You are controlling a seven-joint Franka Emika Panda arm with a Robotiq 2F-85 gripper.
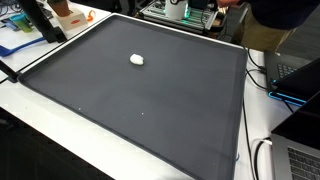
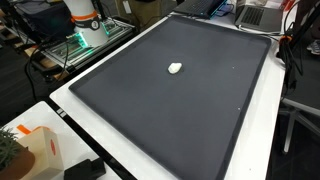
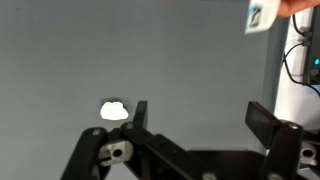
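Note:
A small white object (image 3: 113,108) lies on the dark grey mat in the wrist view, just left of my left finger. My gripper is open, its two black fingers wide apart with only bare mat between them. The same white piece (image 1: 137,60) is near the far side of the mat in exterior view 1. In exterior view 2 the white piece (image 2: 175,68) is also on the mat, with clear surface around it. The gripper itself does not show in either exterior view.
The mat (image 1: 150,105) is otherwise bare. At the wrist view's upper right, a person's hand (image 3: 298,5) holds a white item (image 3: 262,14) over the mat's edge. Laptops and cables line one side; a potted plant (image 2: 12,155) stands near the table's opposite side.

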